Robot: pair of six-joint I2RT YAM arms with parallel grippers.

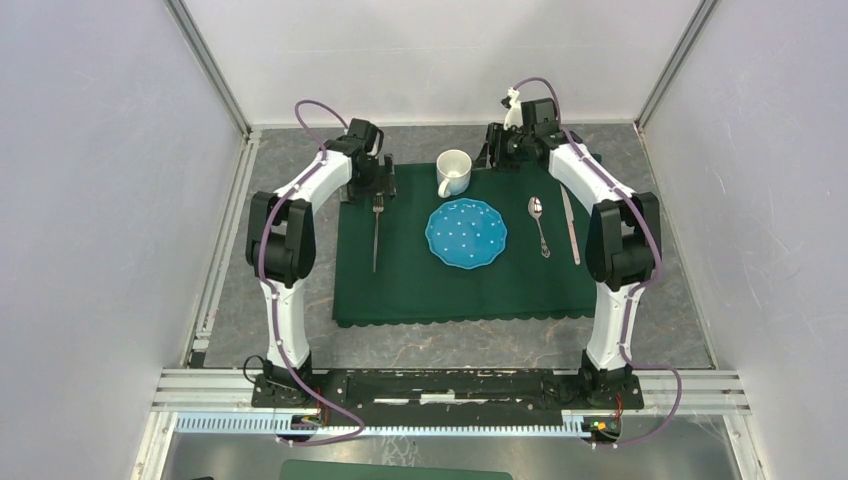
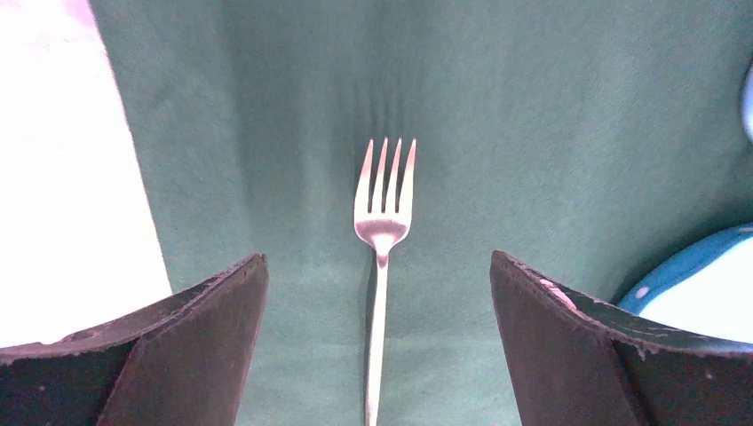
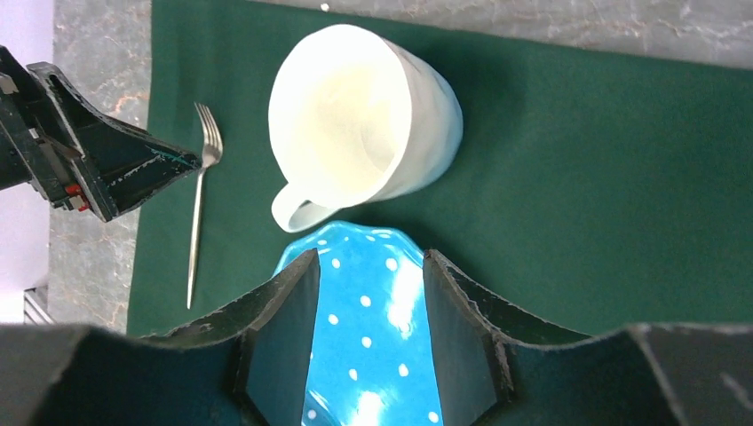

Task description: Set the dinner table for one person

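On the dark green cloth (image 1: 420,295) lies a blue plate with white dots (image 1: 466,233). A white mug (image 1: 453,173) stands just behind it, handle toward the plate. The fork (image 1: 376,235) lies left of the plate; to the right lie the spoon (image 1: 538,225) and, farther out, the knife (image 1: 571,225). My left gripper is open above the fork (image 2: 382,222), nothing between its fingers. To the right of the mug hangs my right gripper, partly open and empty, with the mug (image 3: 364,115) and plate (image 3: 368,328) in its view.
Grey marbled tabletop (image 1: 450,345) borders the cloth. White walls enclose the back and sides. The cloth's front strip is clear, and the right arm reaches over its back right corner.
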